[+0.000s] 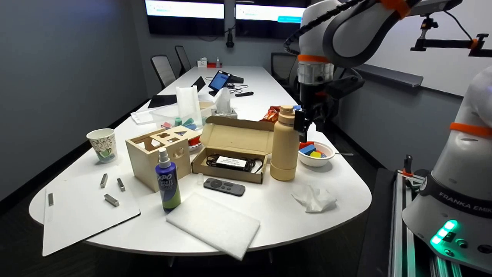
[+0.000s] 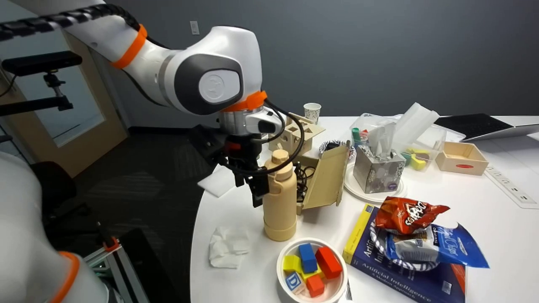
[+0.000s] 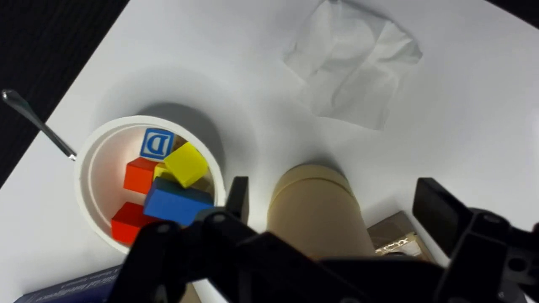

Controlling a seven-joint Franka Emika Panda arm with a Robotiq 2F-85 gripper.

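A tan bottle (image 1: 285, 147) stands upright on the table, its cap at the level of my gripper. In the wrist view the bottle's body (image 3: 318, 212) shows in the gap between my wide-apart fingers, with bare table on its left and the cardboard box's corner on its right; the gripper is open. My own gripper parts hide the bottle's top there. From exterior view 2, one dark finger (image 2: 259, 190) is close against the bottle's upper side; whether it touches I cannot tell. The far finger is hard to make out in both exterior views.
Beside the bottle sits a white bowl (image 3: 86, 174) of coloured blocks, a spoon handle (image 3: 38, 121) sticking out near it. A crumpled tissue (image 1: 314, 197) lies nearby. An open cardboard box (image 1: 237, 134) is close on the other side. Books (image 2: 374, 262) carry snack bags (image 2: 412, 214).
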